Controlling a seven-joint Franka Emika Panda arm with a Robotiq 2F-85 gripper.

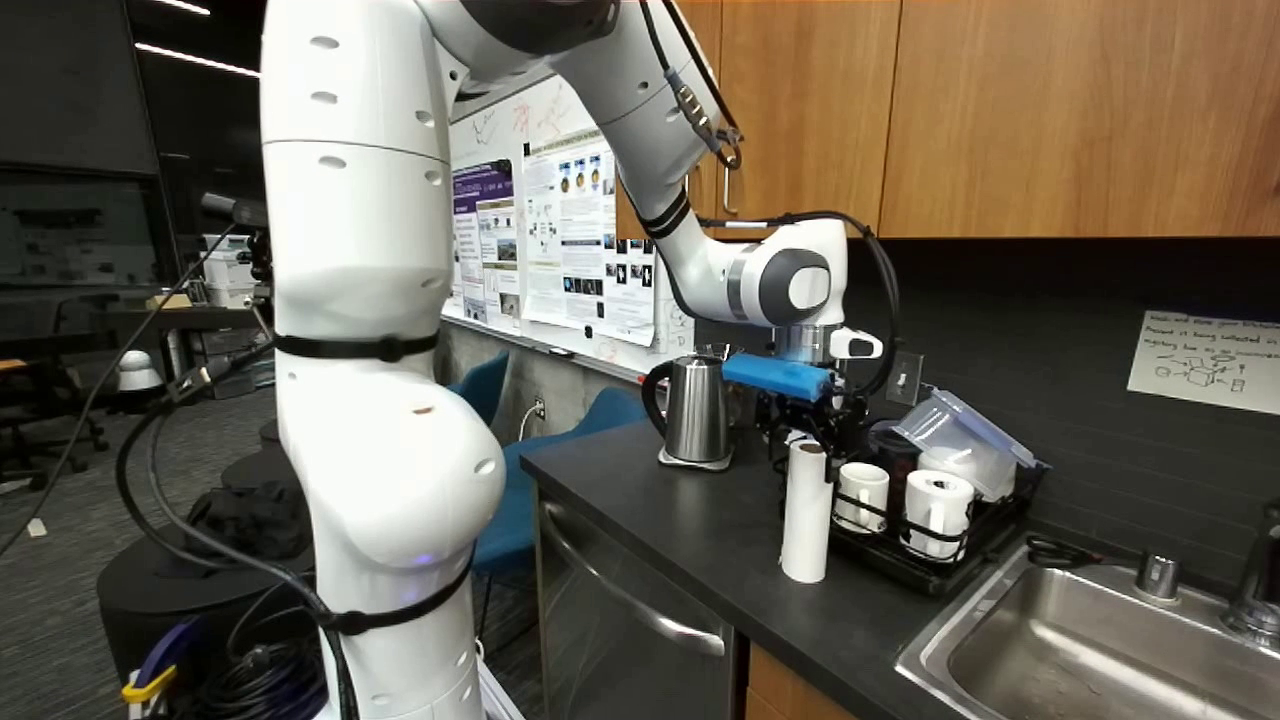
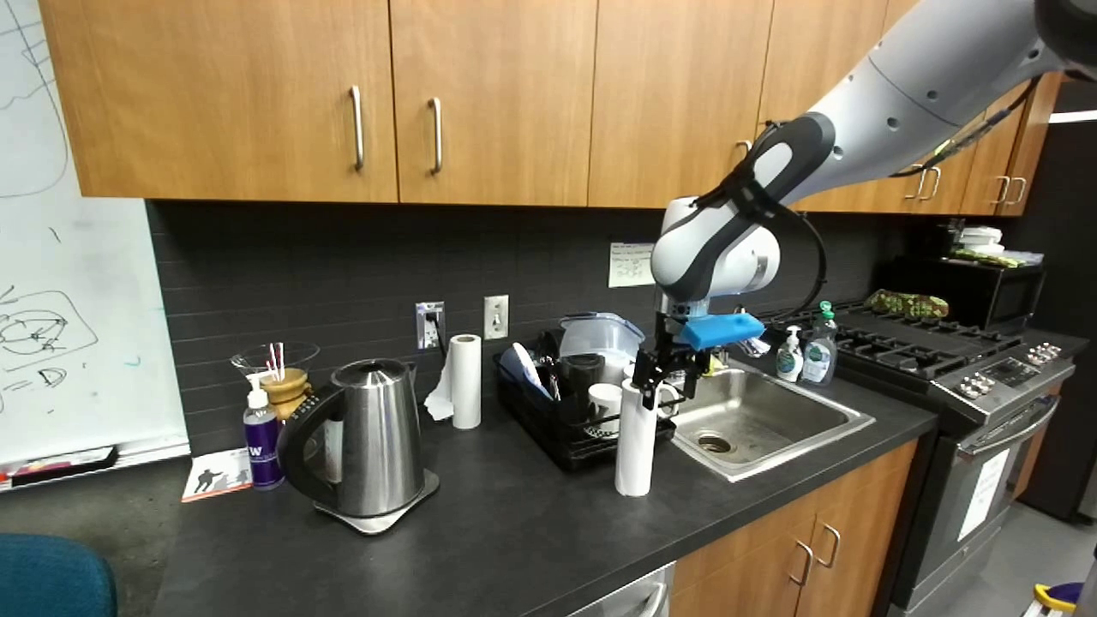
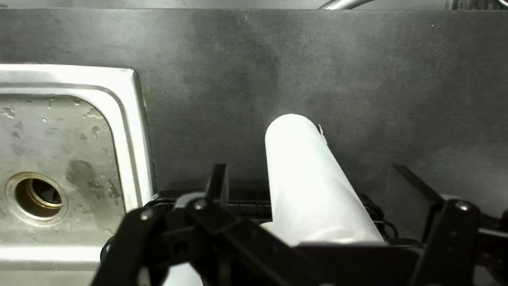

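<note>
A white paper towel roll [image 1: 806, 516] stands upright on the dark counter, in front of the dish rack. My gripper is over the roll's top, pointing down, its fingers [image 3: 219, 183] spread wide. In the wrist view the roll [image 3: 309, 181] lies between the two fingers with room on both sides. The second exterior view shows the gripper [image 2: 658, 396] at the upper end of the roll [image 2: 635, 442]. The roll's top end is partly hidden by the gripper body in the wrist view.
A black dish rack [image 2: 566, 437] with mugs and a clear tub sits right behind the roll. The sink [image 2: 761, 411] lies to one side, a steel kettle [image 2: 375, 442] to the other. Another paper roll [image 2: 465, 380] stands by the wall. The counter front is clear.
</note>
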